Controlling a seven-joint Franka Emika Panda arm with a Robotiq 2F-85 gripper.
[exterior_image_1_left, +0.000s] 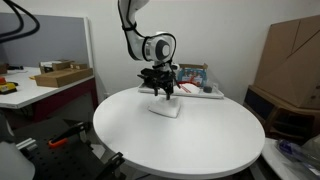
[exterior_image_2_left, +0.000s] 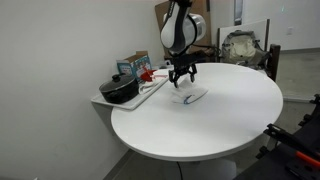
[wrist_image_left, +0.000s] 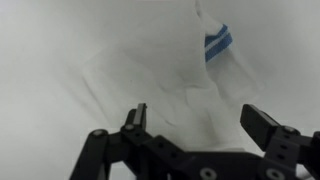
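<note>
A white cloth (exterior_image_1_left: 165, 107) lies loosely spread on the round white table. In the wrist view the cloth (wrist_image_left: 165, 75) fills the middle, with a blue stripe at a folded corner on the upper right. My gripper is open above it, its two black fingers wide apart and nothing held between them. From the side, the gripper (exterior_image_2_left: 183, 78) hangs low over the cloth (exterior_image_2_left: 187, 93). Whether the fingertips touch the fabric cannot be told.
At the table's far edge a tray (exterior_image_2_left: 150, 88) holds a black lidded pot (exterior_image_2_left: 121, 88) and a box (exterior_image_2_left: 135, 65). The table (exterior_image_1_left: 200, 135) is bare at its front and right. Cardboard boxes (exterior_image_1_left: 62, 76) stand off to the left.
</note>
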